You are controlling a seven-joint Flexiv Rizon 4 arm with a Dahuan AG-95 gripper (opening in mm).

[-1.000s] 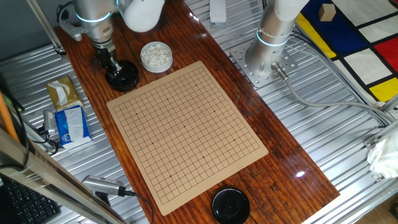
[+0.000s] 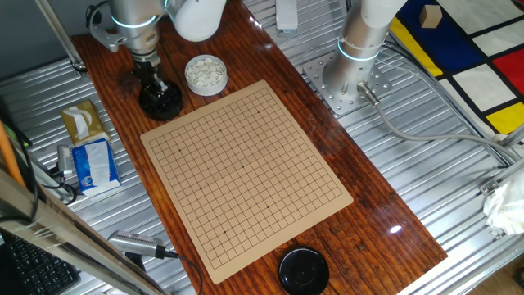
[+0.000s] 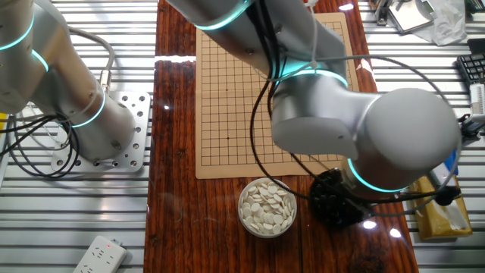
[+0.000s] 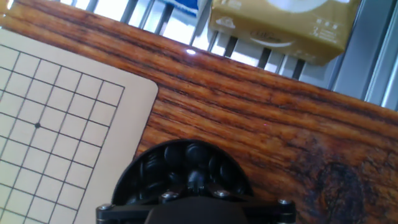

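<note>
My gripper [image 2: 161, 85] is over the bowl of black stones [image 2: 160, 105], near the far left corner of the Go board [image 2: 246, 172]. From the wrist, the black stones [image 4: 155, 163] fill the round bowl, and the dark gripper covers its lower part. Dark fingers against dark stones hide the gap, so I cannot tell how the fingers stand or whether a stone is between them. No stones lie on the board. A white bowl of white stones [image 2: 206, 74] stands beside the black one.
A round black lid [image 2: 303, 271] lies by the board's near edge. Tissue packs, one gold [image 2: 84, 123] and one blue [image 2: 96, 167], sit off the table's left side. My arm's base [image 2: 344, 78] stands at the right. Bare wood [image 2: 377, 221] shows right of the board.
The arm's wrist and gripper have shifted a little to the right in exterior view 1, staying over the black-stone bowl. Bowls and board have not moved.
</note>
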